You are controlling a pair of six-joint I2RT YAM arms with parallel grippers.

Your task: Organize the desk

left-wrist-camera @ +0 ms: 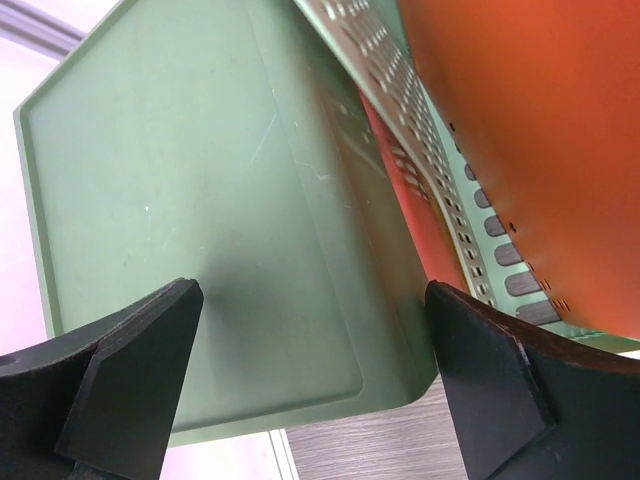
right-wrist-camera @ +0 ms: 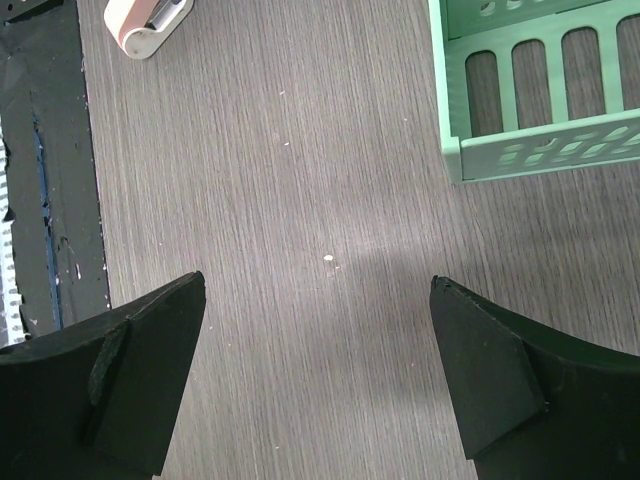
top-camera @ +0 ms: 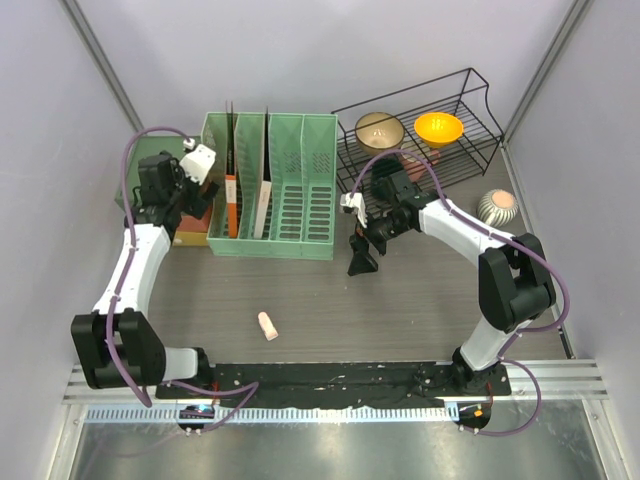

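Observation:
A green slotted organizer (top-camera: 288,248) stands at the back left of the desk. An orange folder (top-camera: 232,208) is upright in its left part, and another pale-edged folder (top-camera: 263,208) stands in a slot to the right. Just left of the orange folder, my left gripper (top-camera: 203,200) is open. In the left wrist view, a green tray-like box (left-wrist-camera: 230,210) lies beyond its spread fingers; whether the right finger touches the box I cannot tell. My right gripper is open over bare desk, right of the organizer's front corner, with nothing between its fingers.
A black wire rack (top-camera: 470,155) at the back right bears a beige bowl (top-camera: 380,131) and a yellow bowl (top-camera: 439,127). A striped round pot (top-camera: 497,207) is near the right wall. A small pinkish item (top-camera: 267,325) lies at front; the middle front is clear.

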